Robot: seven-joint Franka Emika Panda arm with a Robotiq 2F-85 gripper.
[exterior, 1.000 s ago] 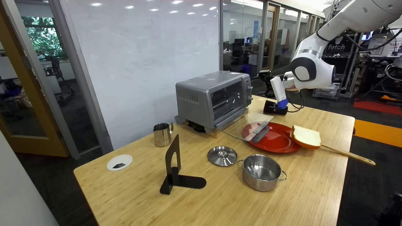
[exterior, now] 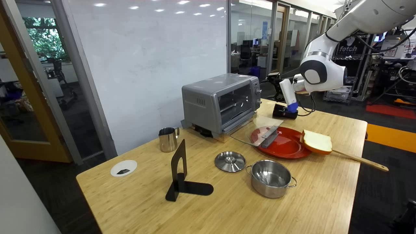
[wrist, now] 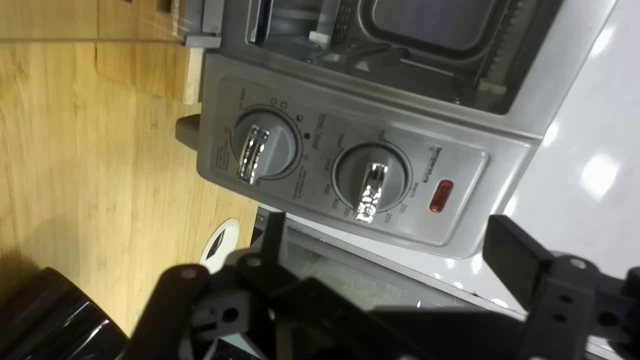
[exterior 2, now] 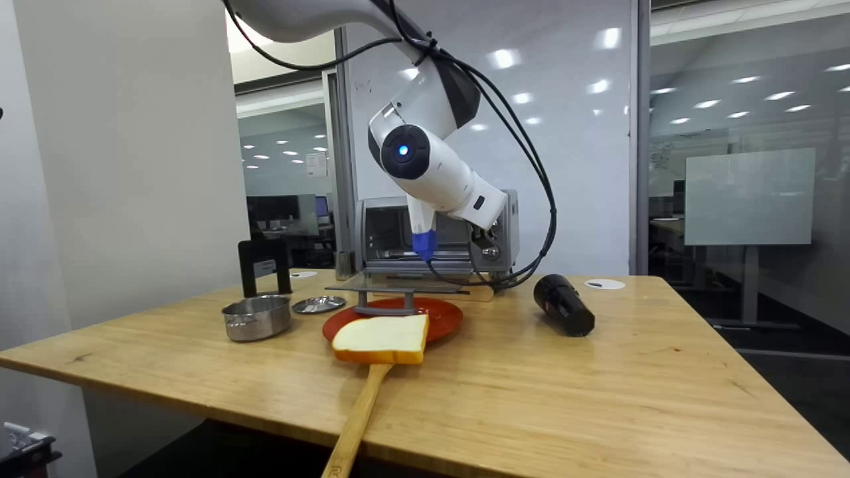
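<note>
My gripper stands open in the wrist view, its two black fingers wide apart and nothing held. Beyond them is the control panel of a grey toaster oven [exterior: 216, 93], with a left knob [wrist: 264, 144], a temperature knob [wrist: 370, 180] and a red light [wrist: 441, 196]. The temperature knob appears between the fingers in that view; no contact shows. The oven's glass door [exterior: 249, 130] hangs down open over a red plate [exterior: 288, 144]. A slice of bread [exterior 2: 382, 336] rests on a wooden spatula [exterior 2: 358, 418] at the plate's near edge.
A black cylinder [exterior 2: 563, 305] lies right of the oven. Left of the plate are a steel pot [exterior: 270, 179], a lid [exterior: 230, 161], a steel pitcher [exterior: 168, 139] and a black bookend [exterior: 180, 171]. A whiteboard [exterior: 152, 58] backs the table. The table's right side is clear.
</note>
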